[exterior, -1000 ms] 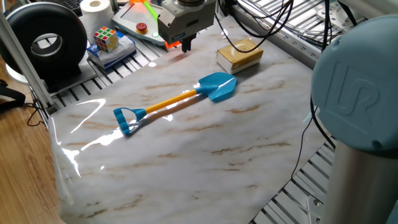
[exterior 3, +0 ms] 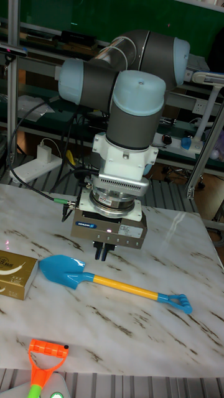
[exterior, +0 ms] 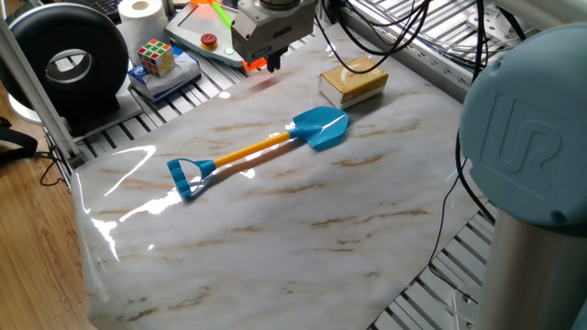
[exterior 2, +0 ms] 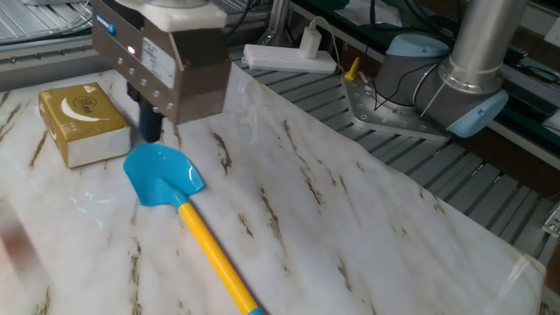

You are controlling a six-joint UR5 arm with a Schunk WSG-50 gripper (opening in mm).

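Observation:
A toy shovel with a blue blade [exterior: 320, 126], a yellow shaft [exterior: 252, 149] and a blue handle [exterior: 186, 176] lies flat on the marbled table. My gripper [exterior: 273, 65] hangs over the far part of the table, beyond the shovel and apart from it. In the third exterior view the gripper [exterior 3: 101, 254] points down, its two dark fingers close together with nothing visible between them. From the second exterior view, the gripper [exterior 2: 150, 136] appears just above the blue blade [exterior 2: 162, 175] in the picture.
A gold-and-white box [exterior: 353, 84] rests near the blade. Across the far edge are a Rubik's cube [exterior: 156, 57] on a blue-and-white pack [exterior: 165, 81], a paper roll [exterior: 144, 27] and an orange-handled tool [exterior 3: 48, 355]. The table's near half is clear.
Since about a second ago my gripper has moved a little, and the arm has shifted slightly. The shovel and the box have not moved.

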